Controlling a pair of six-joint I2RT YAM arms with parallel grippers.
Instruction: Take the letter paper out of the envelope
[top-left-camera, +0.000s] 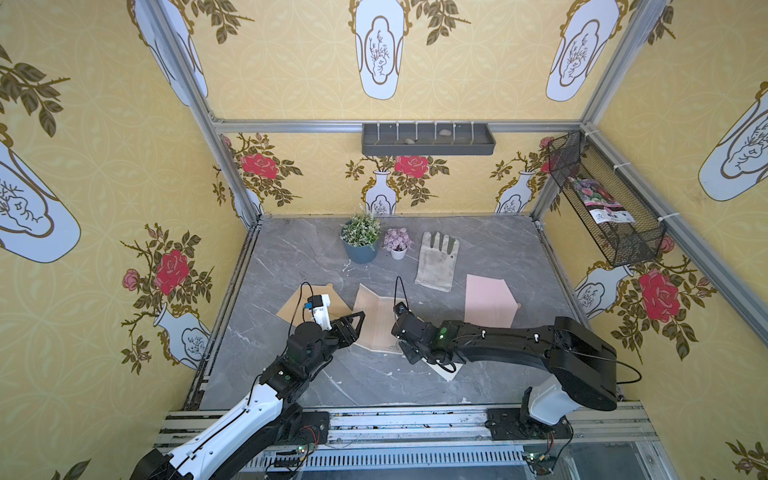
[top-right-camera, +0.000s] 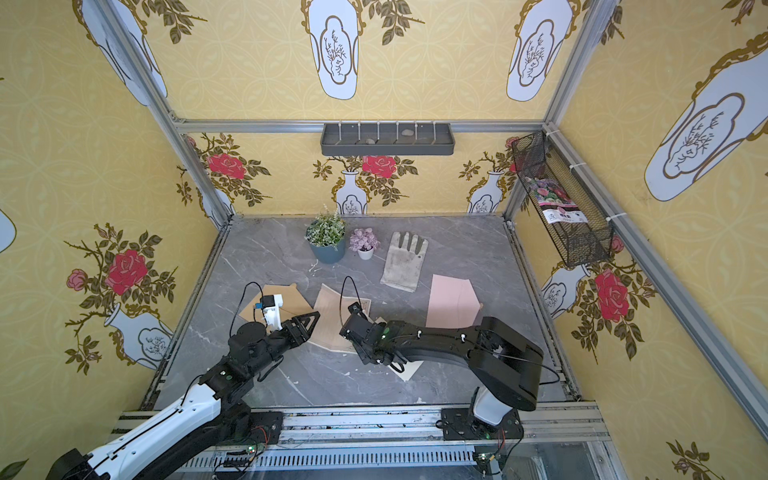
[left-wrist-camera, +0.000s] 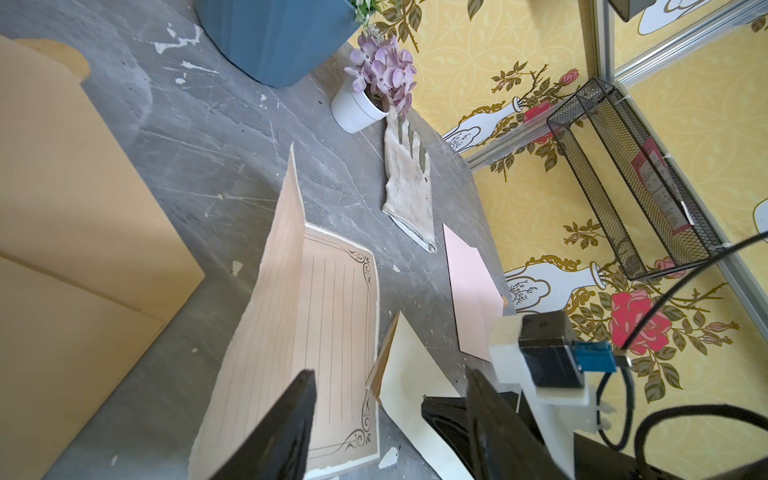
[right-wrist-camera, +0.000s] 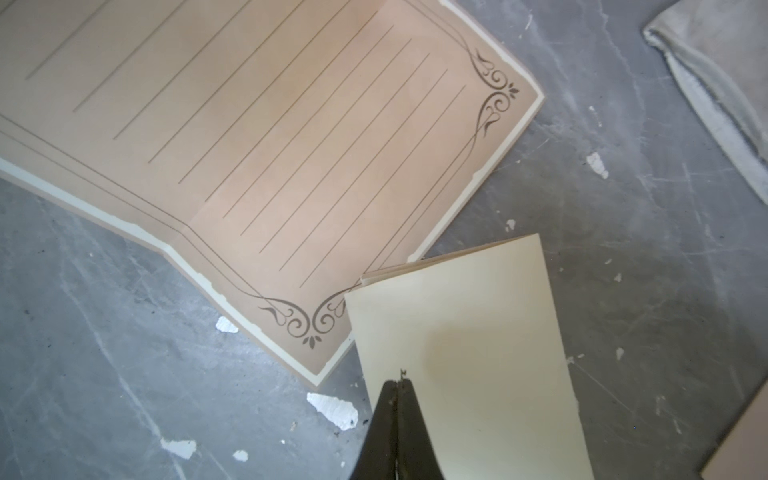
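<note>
Cream folded letter paper lies on the table, its upper corner overlapping the edge of an unfolded lined tan sheet. My right gripper is shut over the cream paper's left part, with nothing between its fingers. In the left wrist view, one panel of the lined sheet stands up at its fold. A kraft envelope lies flat to the left. My left gripper stands open and empty above the lined sheet. From the top views, the right arm hides much of the cream paper.
A pink envelope lies at the right. Toward the back are a blue plant pot, a small white pot and a grey glove. Bare table shows in front of the lined sheet.
</note>
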